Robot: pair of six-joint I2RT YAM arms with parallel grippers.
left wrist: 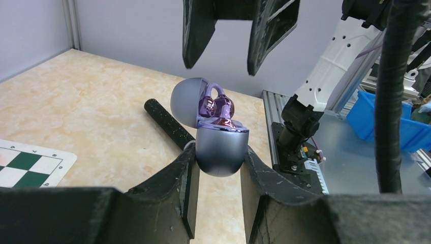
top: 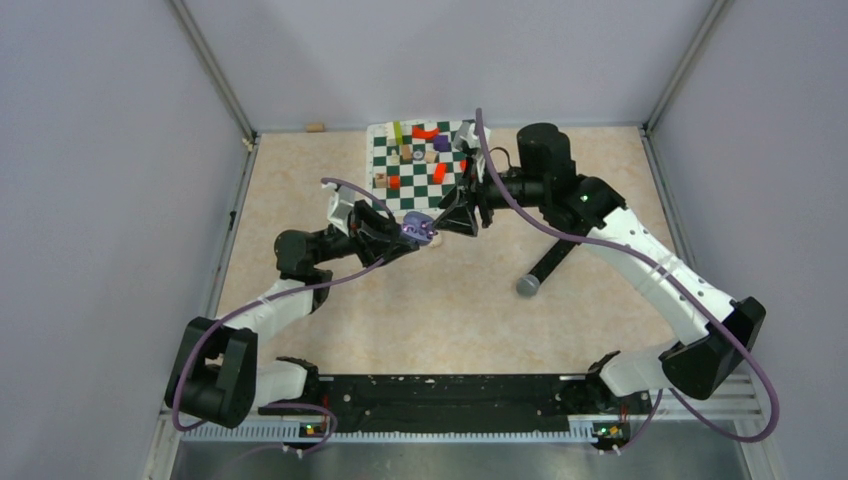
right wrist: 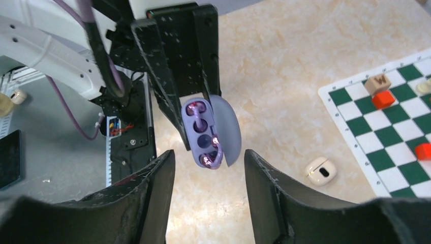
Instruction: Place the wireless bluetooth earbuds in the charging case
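Note:
My left gripper is shut on the lilac charging case [left wrist: 221,152], held in the air with its lid open. Glossy purple earbuds sit in its top, joined by a light purple piece; in the right wrist view a dark round recess shows among them. My right gripper stands open, its fingers apart above and beside the case in the left wrist view, with nothing between them.
Behind lie a checkered board [top: 419,172] with coloured blocks, a small cream case [right wrist: 320,171] on the table, and a black cylinder with a grey end [top: 546,266] at the right. The front table area [top: 430,320] is clear.

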